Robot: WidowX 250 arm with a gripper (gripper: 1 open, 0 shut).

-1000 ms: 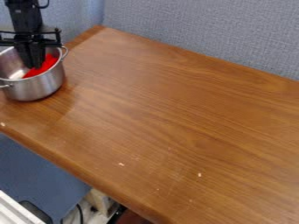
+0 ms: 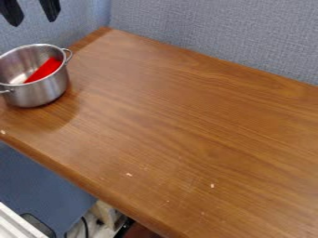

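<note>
A steel pot (image 2: 36, 87) with side handles stands at the left end of the wooden table, with a red object (image 2: 46, 69) lying inside it. My gripper (image 2: 33, 13) is at the top left edge of the view, above the pot, only its dark fingertips showing. They stand apart, with nothing seen between them.
The wooden table top (image 2: 187, 130) is bare to the right of the pot. A grey fabric wall (image 2: 218, 33) runs along the back. Past the front left edge, a blue surface and some cables show lower down.
My gripper has risen out of the pot to the top edge of the view. The red object inside the pot is now more in sight.
</note>
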